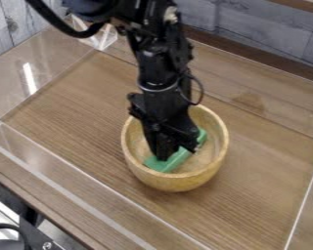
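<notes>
A round tan wooden bowl (199,178) sits on the wooden table at the centre right, with a green block (164,163) lying inside it. The black arm reaches down from the top, and its gripper (163,145) is low over the bowl, covering part of the green block. The fingertips are dark and overlap the block, so whether they grip it is hard to see.
The wooden table (62,117) is clear to the left and right of the bowl. Pale wall panels stand along the back. A black cable lies at the lower left edge.
</notes>
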